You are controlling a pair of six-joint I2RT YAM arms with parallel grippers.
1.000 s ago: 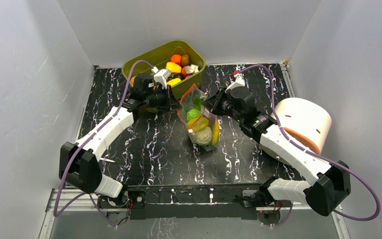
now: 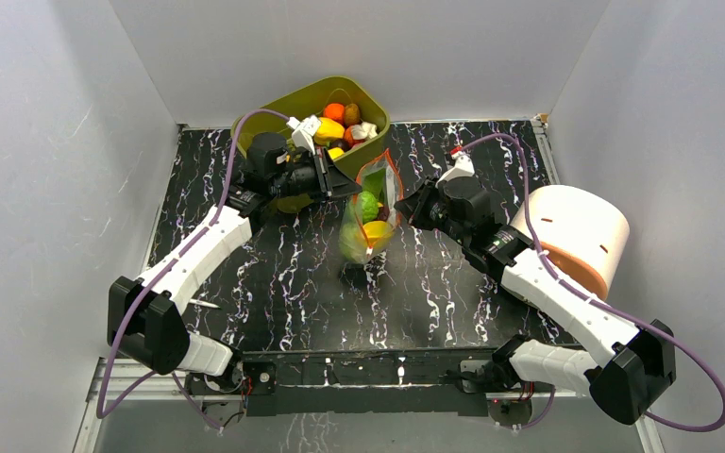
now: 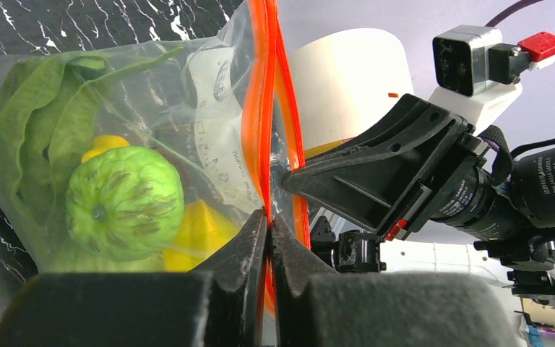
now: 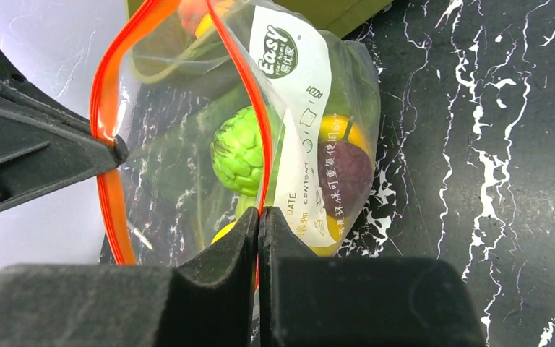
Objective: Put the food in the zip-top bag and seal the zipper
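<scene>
The zip top bag (image 2: pixel 366 236) hangs upright at the centre with food inside: a green round vegetable (image 3: pixel 123 202), a yellow piece (image 3: pixel 199 235), a dark purple one (image 4: pixel 343 173) and leafy greens. Its orange zipper rims are held apart at the top. My left gripper is shut on one orange rim at the bag's left. My right gripper is shut on the opposite rim at the bag's right. A white printed label (image 4: pixel 296 94) shows on the bag's side.
A green bin (image 2: pixel 293 104) of assorted toy food stands at the back left. A white cylinder (image 2: pixel 576 217) stands at the right. The dark marbled table (image 2: pixel 274 302) is clear at the front.
Both grippers have shifted slightly rightward. The bag now hangs straighter and narrower, its bottom moved left and back, with the rims raised.
</scene>
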